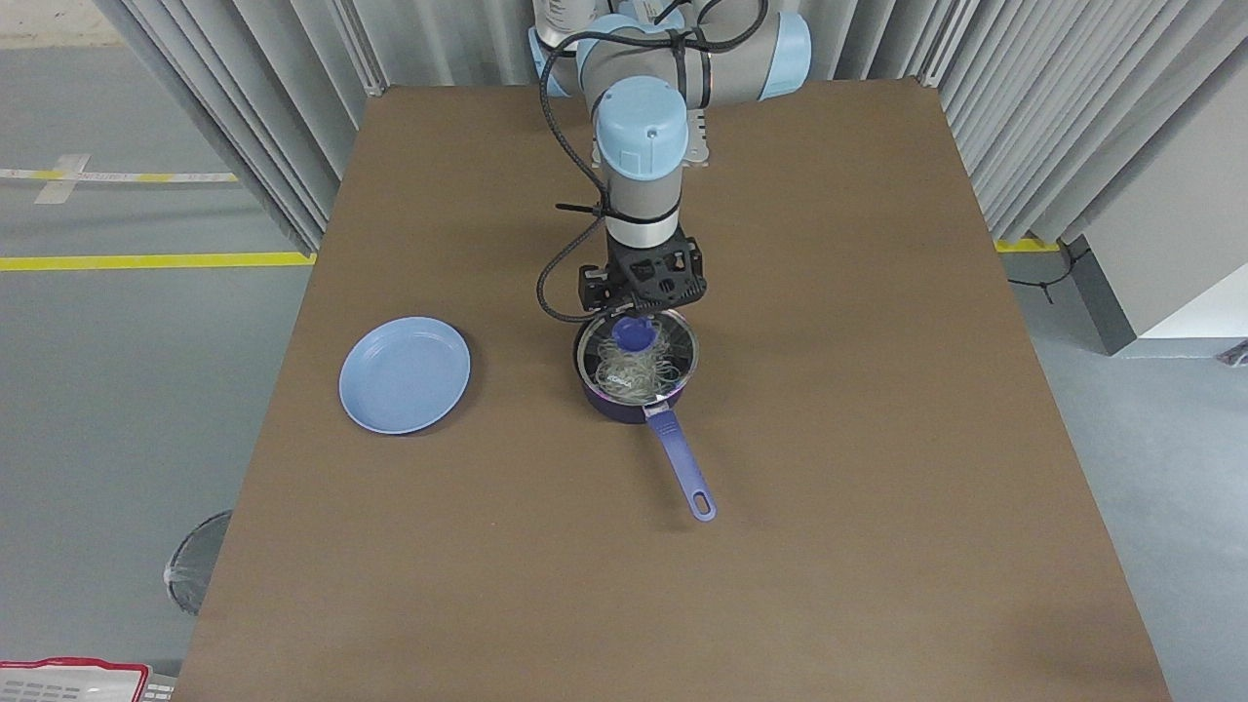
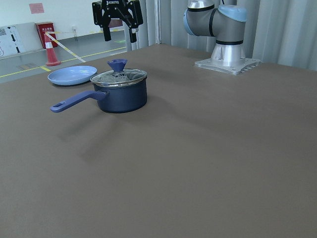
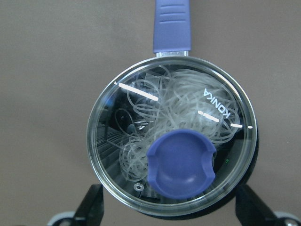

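Observation:
A dark blue saucepan stands on the table with a glass lid on it; its blue knob is in the centre-low part of the wrist view, and translucent strands show under the glass. The pan's blue handle points toward the front camera. Above the pan hangs my gripper, open, its two fingers apart and clear of the knob, nothing between them. A light blue plate lies to the left of the pan in the front view.
The brown table is otherwise clear, with wide room to the right and in front of the pan. The robot's base is at the back edge, near the curtains.

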